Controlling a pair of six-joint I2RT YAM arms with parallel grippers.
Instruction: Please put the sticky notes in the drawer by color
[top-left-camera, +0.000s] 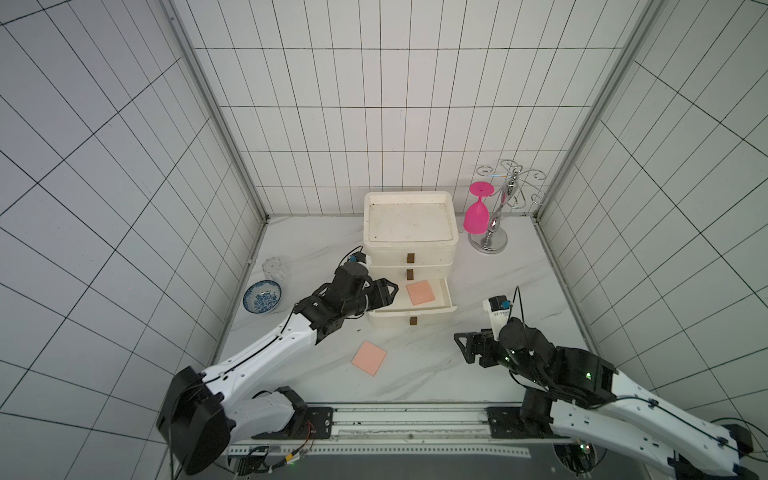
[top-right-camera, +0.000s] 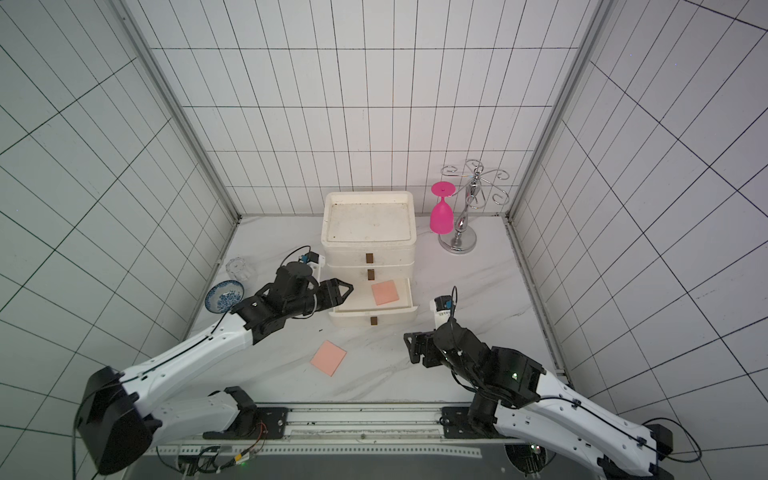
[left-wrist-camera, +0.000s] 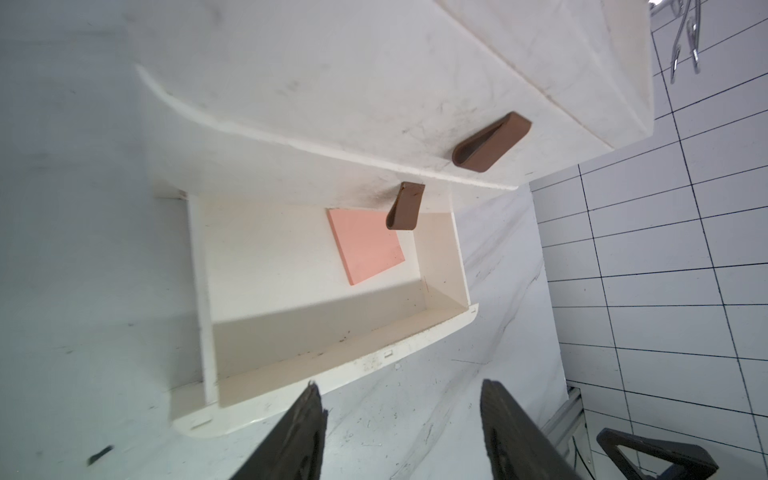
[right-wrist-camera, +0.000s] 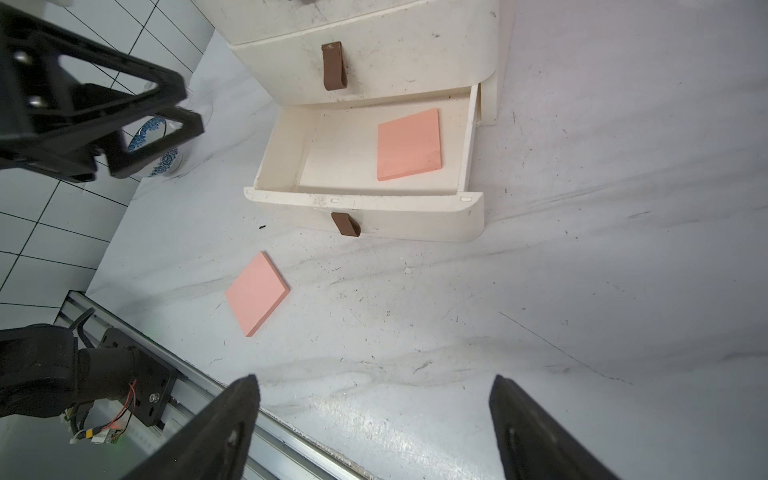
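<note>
One salmon-pink sticky note pad (top-left-camera: 420, 293) lies flat in the pulled-out bottom drawer (right-wrist-camera: 344, 152), toward its right side. Another pink sticky note pad (right-wrist-camera: 257, 293) rests on the table in front of the drawer, left of it. At the drawer's left end, above it, is my left gripper (top-left-camera: 392, 293); in the left wrist view its fingers (left-wrist-camera: 308, 432) stand apart, with nothing held. My right gripper (top-left-camera: 462, 345) hovers over the table to the drawer's front right, open and empty, its fingers (right-wrist-camera: 512, 416) far apart in the right wrist view.
Upper drawers of the white cabinet (top-left-camera: 410, 224) are shut, with brown pull tabs. A blue-patterned bowl (top-left-camera: 262, 297) and a clear glass (top-left-camera: 274, 268) stand left. A metal rack (top-left-camera: 489, 239) with a pink goblet (top-left-camera: 477, 216) stands back right. Table right of the drawer is clear.
</note>
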